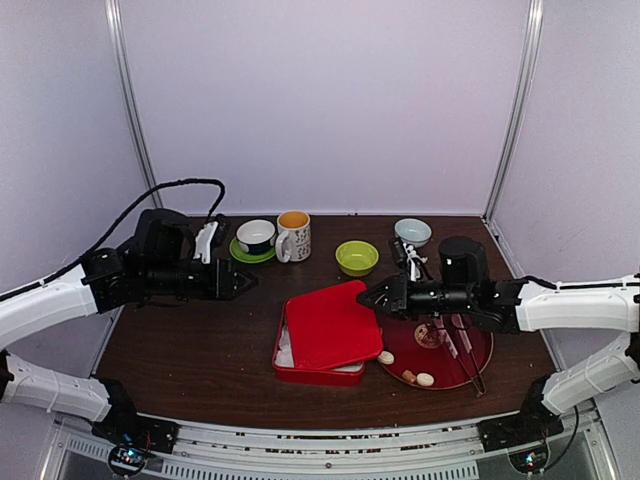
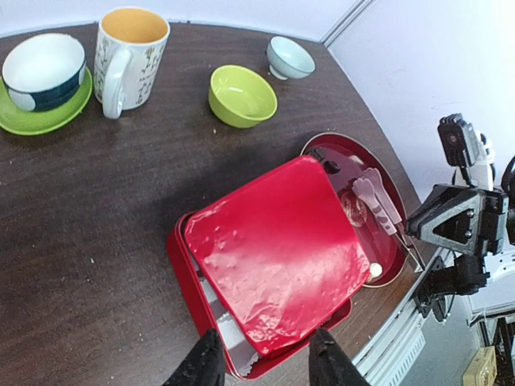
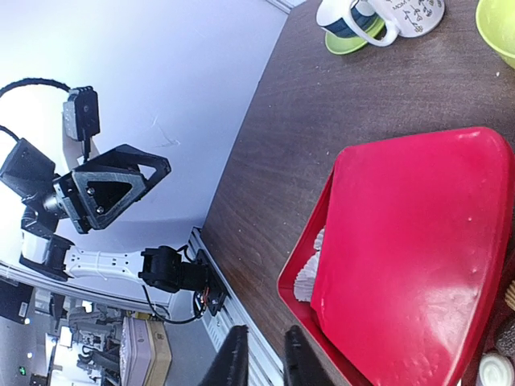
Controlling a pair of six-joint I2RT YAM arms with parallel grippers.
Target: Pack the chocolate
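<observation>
A red box [image 1: 319,373] sits at the front middle, its red lid [image 1: 330,325] [image 2: 273,249] [image 3: 406,249] resting askew on top, with white lining showing along the left side. My left gripper [image 1: 240,282] hangs left of the box, raised above the table, fingers apart and empty. My right gripper [image 1: 372,298] is over the lid's right side, its fingers apart with nothing seen between them. Small pale round pieces [image 1: 425,380] lie on the red round tray [image 1: 470,365] at the right.
A green bowl [image 1: 357,258], a white mug [image 1: 293,242], a cup [image 1: 256,235] on a green saucer and a pale bowl [image 1: 412,232] stand along the back. Tongs [image 1: 465,350] lie on the tray. The table's left part is clear.
</observation>
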